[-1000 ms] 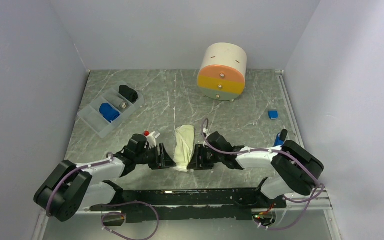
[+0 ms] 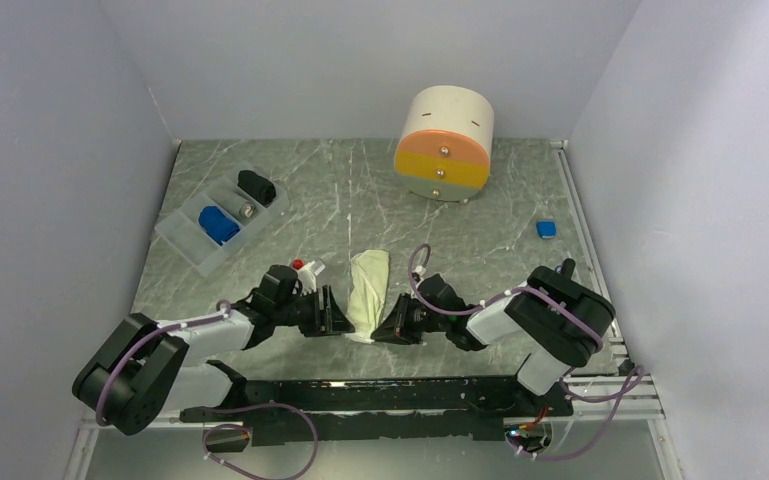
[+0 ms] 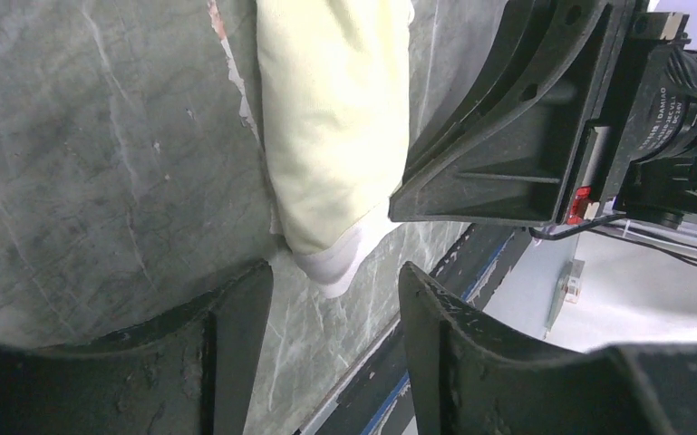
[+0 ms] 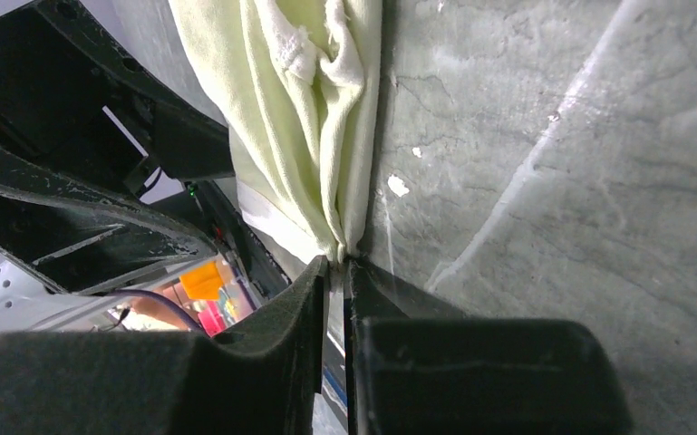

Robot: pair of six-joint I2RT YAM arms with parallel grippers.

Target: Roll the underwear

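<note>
Pale yellow underwear (image 2: 368,285), folded into a narrow strip, lies on the marble table between my two arms. Its near end has a white band (image 3: 333,260). At the right side of that end, my right gripper is shut on the underwear (image 4: 326,163), pinching its edge. My left gripper is partly open at the near-left end; the tip of the white band shows in the gap between its fingers, and it does not grip the cloth.
A clear divided box (image 2: 200,255) with rolled blue cloth (image 2: 218,224) and black cloth (image 2: 256,186) stands at the back left. A small drawer cabinet (image 2: 445,145) is at the back. A blue item (image 2: 546,229) lies at right. Beyond the underwear the table is otherwise clear.
My right arm has shifted and its gripper has tilted and closed on the near end of the underwear. The left gripper has moved only slightly. The cloth has stayed in place.
</note>
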